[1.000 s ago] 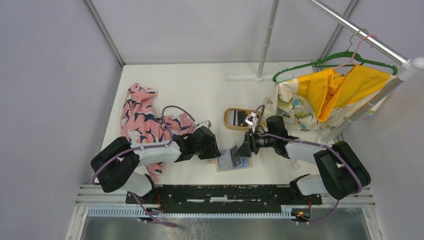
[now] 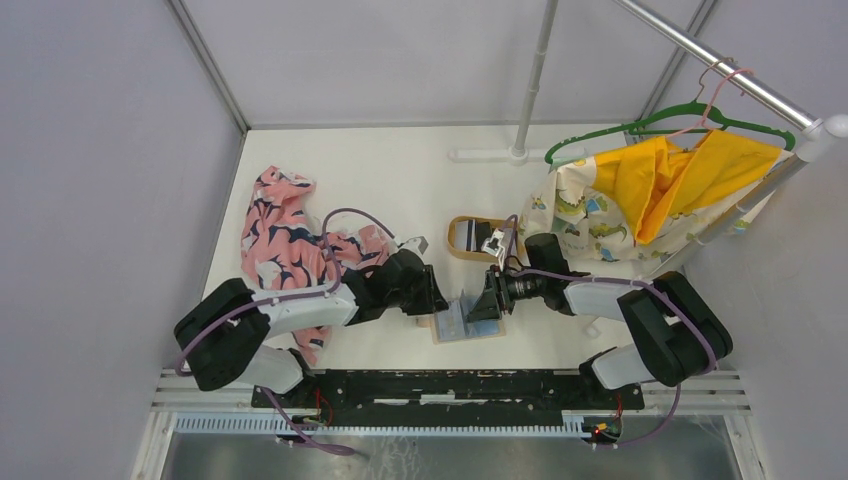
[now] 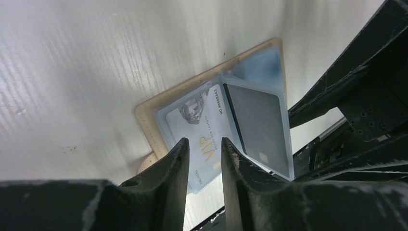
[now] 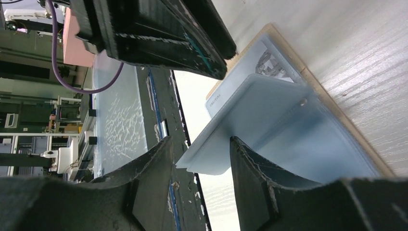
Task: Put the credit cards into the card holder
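Observation:
An open card holder (image 2: 450,320) with pale translucent pockets on a tan backing lies at the table's front middle. A silver-grey card (image 3: 199,125) marked VIP sits in one pocket; a pocket flap (image 4: 250,120) stands partly raised. My left gripper (image 2: 430,298) hovers at its left side, fingers part open above the card. My right gripper (image 2: 484,306) is at its right side, part open, its fingertips on either side of the raised flap's lower edge; whether it touches is unclear.
A tan box (image 2: 462,252) with several cards sits behind the holder. Pink patterned cloth (image 2: 285,230) lies left; a clothes rail (image 2: 530,80) with hangers and yellow cloth (image 2: 660,185) stands right. The back middle is clear.
My left gripper has moved slightly toward the holder. My right gripper has shifted very slightly at the flap.

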